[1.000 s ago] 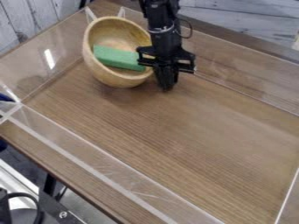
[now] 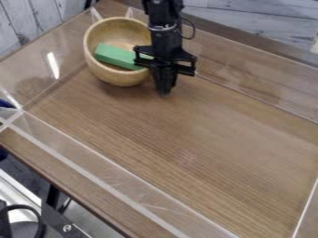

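Note:
A black robot arm (image 2: pixel 165 42) reaches down from the top of the view to the wooden table, its gripper (image 2: pixel 163 79) low at the right edge of a tan bowl (image 2: pixel 102 37). The gripper looks shut; whether anything is between its fingers is too small to tell. A green block (image 2: pixel 115 56) lies tilted inside the bowl, its right end close to the arm and partly hidden by it.
The wooden table (image 2: pixel 187 158) is clear across the front and right. A pale wall stands at the back right. Black cables lie at the lower left, beside the table's edge.
The bowl and green block have shifted a little and sit somewhat differently beside the arm. The gripper has moved only slightly.

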